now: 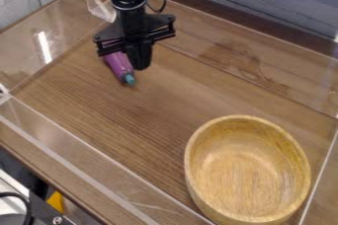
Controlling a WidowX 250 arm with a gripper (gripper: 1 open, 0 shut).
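The black gripper hangs from the arm in the upper middle of the camera view, shut, with nothing visible between its fingers. Its lower part partly covers the far end of a purple object with a teal tip, which lies on the wooden table just left of the fingertips. Whether the gripper touches it cannot be told.
A large yellow oval bowl fills the lower right of the table. The middle and far right of the table are clear. A pale wall runs along the back edges, and dark cables lie at the lower left corner.
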